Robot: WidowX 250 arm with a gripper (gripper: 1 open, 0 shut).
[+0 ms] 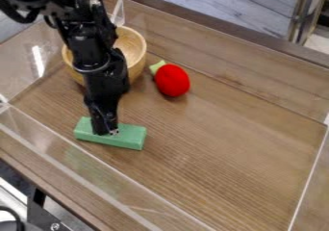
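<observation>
My black gripper (106,121) points down onto a flat green block (126,139) in the lower left of the camera view, its tip at the block's upper side, partly covering it. The gripper looks shut; I cannot see anything held between its fingers.
A yellow bowl (130,44) stands behind the arm. A red object with a pale green end (172,81) lies to the right of the bowl. The wooden table (244,148) is clear on the right. A dark object sits at the bottom left edge.
</observation>
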